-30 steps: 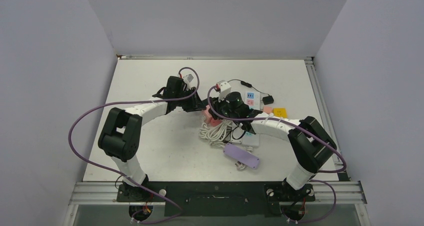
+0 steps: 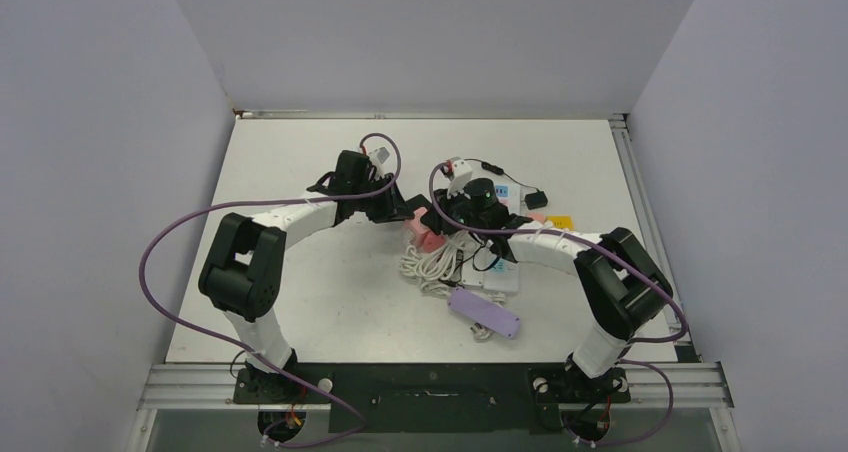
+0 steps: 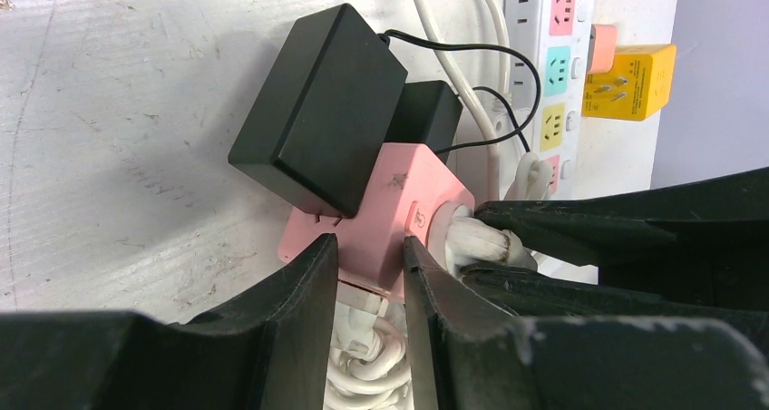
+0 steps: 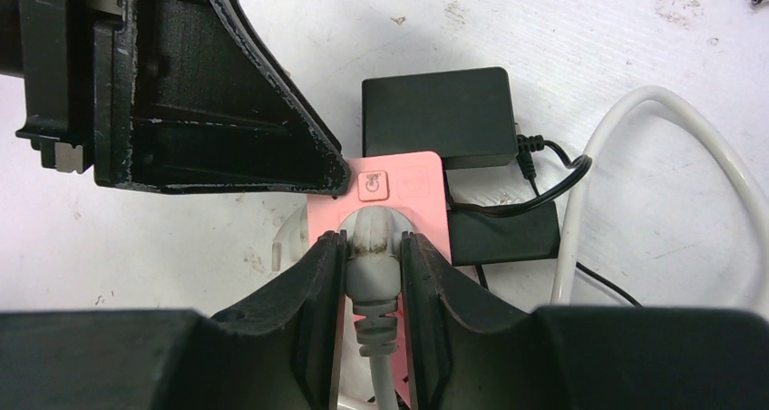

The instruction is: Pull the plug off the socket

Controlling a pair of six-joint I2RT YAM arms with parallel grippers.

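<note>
My left gripper is shut on a pink socket block (image 3: 399, 188), beside two black power adapters (image 3: 317, 102). My right gripper is shut on the white plug (image 4: 372, 265), whose cord runs downward in the right wrist view. The plug sits at the pink block's face, over its pale round socket area; whether its pins are still inside is hidden. In the top view both grippers meet near the table's centre, above a heap of white cord (image 2: 430, 262).
Power strips (image 3: 553, 65), a yellow adapter (image 3: 626, 83) and an orange block lie to the right. A purple strip (image 2: 483, 313) lies at the front. The table's left and back are mostly clear.
My right gripper and arm have shifted slightly rightward and up in the top view since about a second ago. My left gripper has barely moved.
</note>
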